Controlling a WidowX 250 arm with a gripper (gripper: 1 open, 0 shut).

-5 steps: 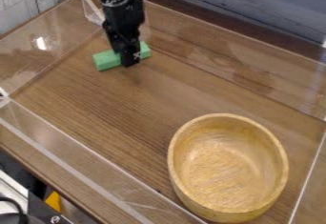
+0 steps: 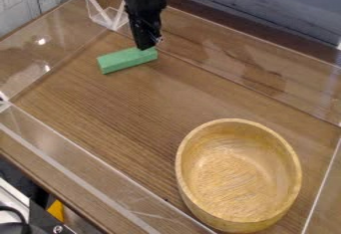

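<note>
A green rectangular block lies flat on the wooden table at upper left. Just behind and above it, my black gripper hangs at the top of the view, apart from the block's top face as far as shows, its fingers small and looking shut with nothing visible between them.
A large yellow bowl fills the lower right. The wooden table is clear through the middle. A clear plastic piece stands left of the gripper, and a bluish back wall borders the table.
My gripper has moved up and back, away from the green block, uncovering more of it. The block looks to be in about the same place.
</note>
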